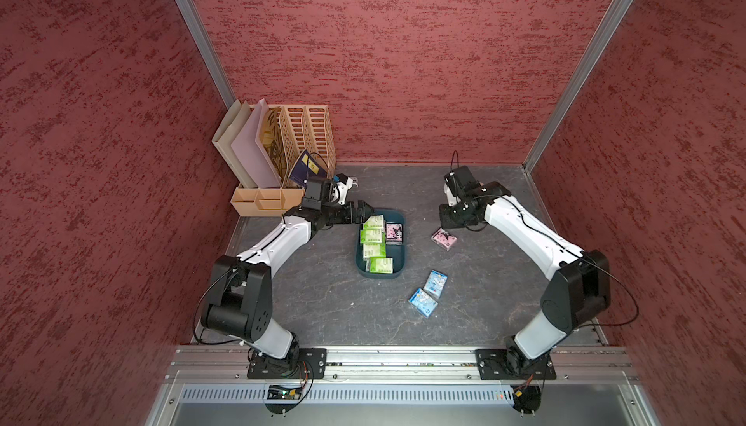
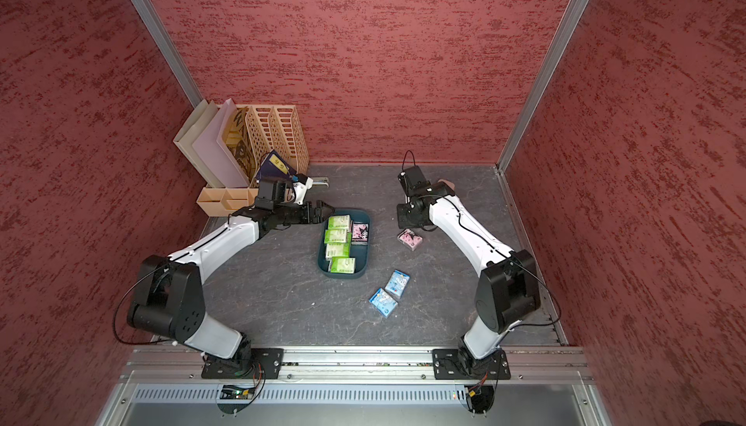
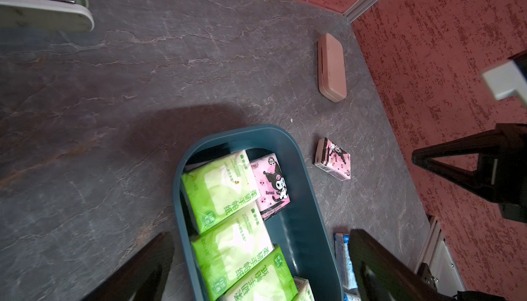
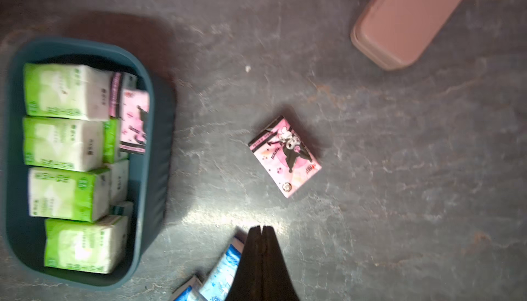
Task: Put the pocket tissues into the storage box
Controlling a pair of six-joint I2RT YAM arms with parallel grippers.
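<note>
The blue-green storage box (image 1: 404, 251) holds several green-and-white tissue packs (image 4: 66, 141) and a pink pack (image 3: 270, 185). A second pink pack (image 4: 285, 157) lies on the table, to the right of the box. Two blue packs (image 1: 423, 301) (image 1: 436, 283) lie nearer the front. My right gripper is shut, its fingertips together with nothing between them; in its wrist view the pink pack is apart from them. At the box's back left edge, my left gripper is open and empty.
A peach-coloured case (image 3: 331, 67) lies at the back right of the table. A wooden file rack (image 1: 311, 134) with folders stands at the back left, a stapler-like object (image 3: 44, 4) near it. The table's front left is clear.
</note>
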